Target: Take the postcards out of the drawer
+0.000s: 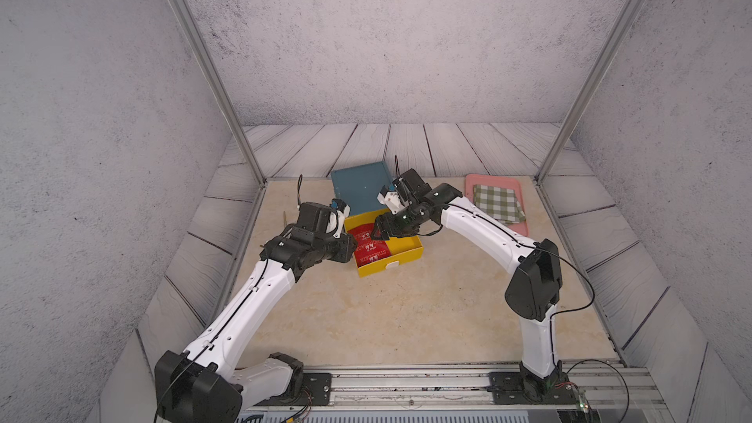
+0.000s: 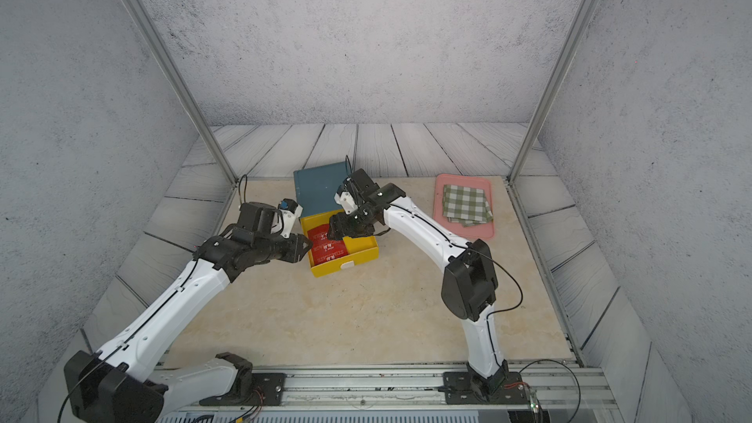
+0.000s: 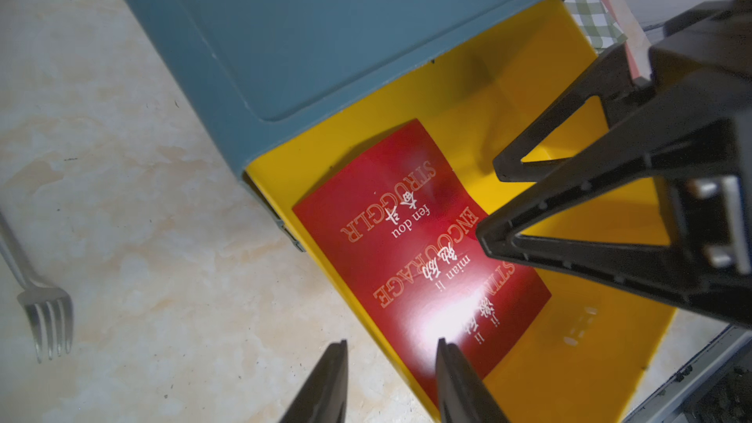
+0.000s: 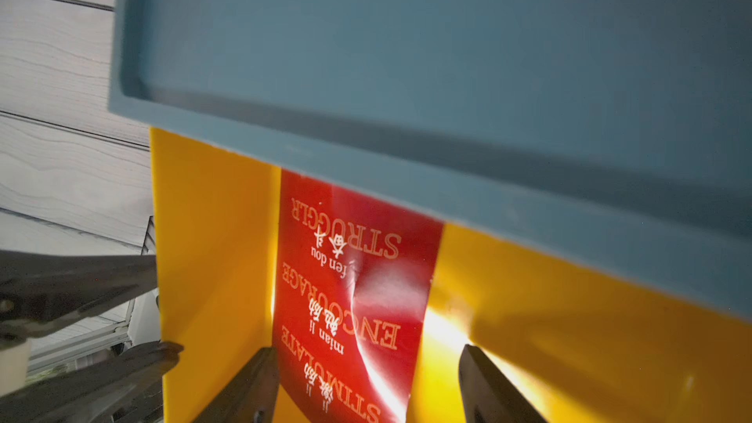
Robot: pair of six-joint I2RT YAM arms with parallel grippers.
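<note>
Red glossy postcards (image 3: 423, 258) lie in the left side of the open yellow drawer (image 1: 411, 250), their surface somewhat bowed. How many are stacked, I cannot tell. At the drawer's left edge my left gripper stands partly open, the yellow side wall running below its fingers, nothing held. My right gripper reaches in over the drawer from the right; its fingers (image 4: 489, 387) are partly open, with the cards showing in the gap but not gripped. In the top left view the right hand (image 1: 391, 223) covers part of the cards.
Behind the drawer stands the blue-grey cabinet it slides out of. On the right is a pink tray (image 1: 523, 223) with a green checked cloth (image 1: 497, 203). A fork (image 3: 47, 305) lies on the table left of the drawer. The table's front is clear.
</note>
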